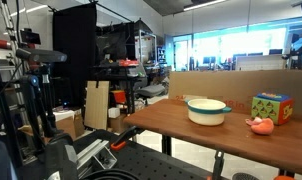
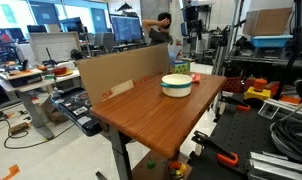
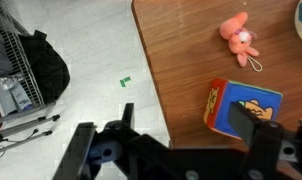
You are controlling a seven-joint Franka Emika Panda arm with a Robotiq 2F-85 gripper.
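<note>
In the wrist view my gripper stands open high over the table's edge, its two dark fingers wide apart with nothing between them. A colourful box (image 3: 244, 104), blue, red and yellow with a picture on top, lies on the table just beyond the right finger. Above it in that view is a pink plush toy (image 3: 238, 35) with a thin loop. A white bowl (image 1: 207, 114) with a teal rim sits on the wooden table, left of the box (image 1: 272, 108) and the toy (image 1: 260, 126) in exterior view 1. The bowl (image 2: 176, 85) also shows in exterior view 2.
A cardboard panel (image 1: 231, 86) stands along the table's far side. Much of the wooden table (image 2: 156, 117) is bare. Beyond its edge lies pale floor (image 3: 103, 62), with a black bag (image 3: 43, 65) at the left of the wrist view.
</note>
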